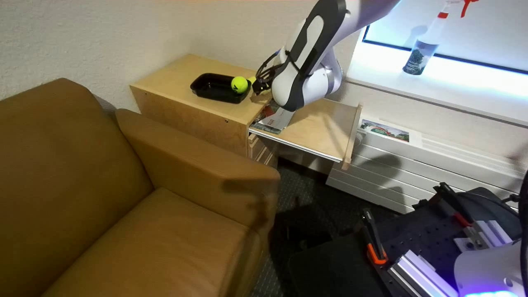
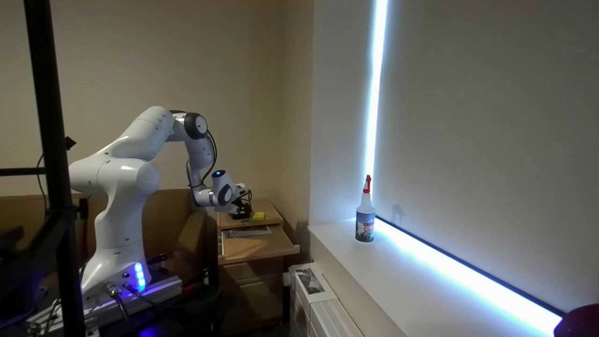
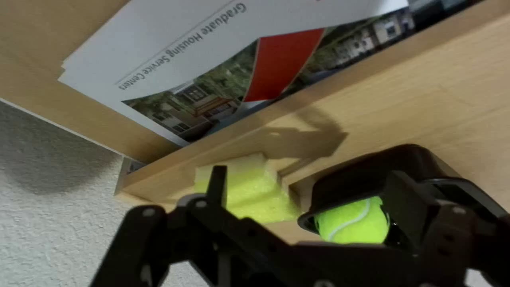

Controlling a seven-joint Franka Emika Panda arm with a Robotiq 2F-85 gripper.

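My gripper is open over the cabinet top, its two black fingers spread wide in the wrist view. A yellow sponge-like block (image 3: 248, 191) lies near the left finger, partly covered by it. Close to the right finger, a green tennis ball (image 3: 354, 221) rests in a black tray (image 3: 373, 165). Nothing shows gripped. From exterior view 1, the arm's hand hides most of the yellow block, while the ball (image 1: 239, 84) sits at the right end of the tray (image 1: 213, 97).
Below the cabinet top (image 1: 198, 64), a pulled-out drawer (image 1: 326, 128) holds papers (image 1: 278, 118) near its inner end. The rest of the drawer looks clear. A brown sofa (image 1: 198, 153) stands in front, and a spray bottle (image 1: 422, 54) is on the windowsill.
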